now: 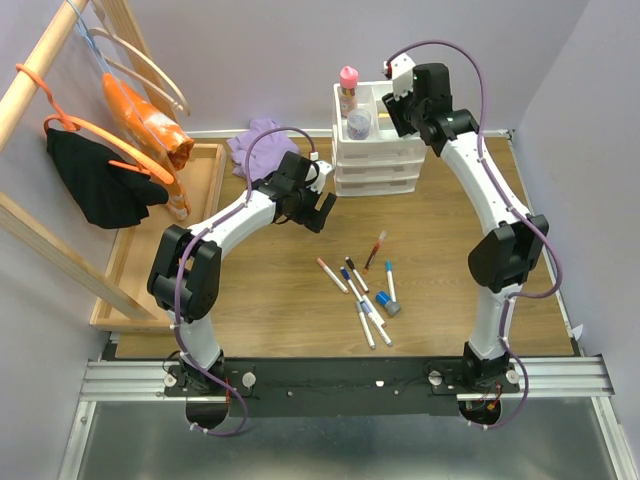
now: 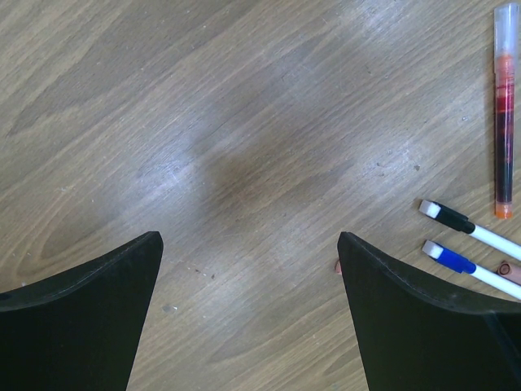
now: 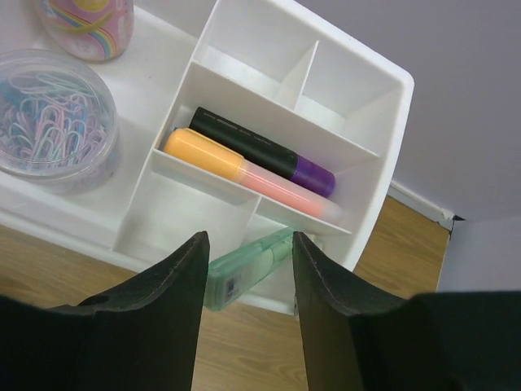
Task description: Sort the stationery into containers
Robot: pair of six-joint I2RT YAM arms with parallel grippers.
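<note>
My right gripper (image 1: 399, 112) is over the white organizer (image 1: 377, 150); in the right wrist view its fingers stand apart around a translucent green piece of stationery (image 3: 248, 269). That piece lies aslant across a front compartment, its near end over the front wall; whether both fingers touch it is unclear. Behind it, a black-and-purple marker (image 3: 260, 151) and an orange highlighter (image 3: 244, 175) share a compartment. My left gripper is open and empty above the table. Several pens lie there, including a red one (image 1: 375, 251), a blue-capped one (image 1: 391, 281) and a brownish one (image 1: 332, 275).
A paper clip tub (image 3: 55, 118) and a pink-topped bottle (image 1: 348, 90) stand in the organizer's left part. A blue-capped bottle (image 1: 388, 304) is among the pens. Purple cloth (image 1: 264, 150) lies at the back, beside a wooden rack (image 1: 120, 270). The table's right side is clear.
</note>
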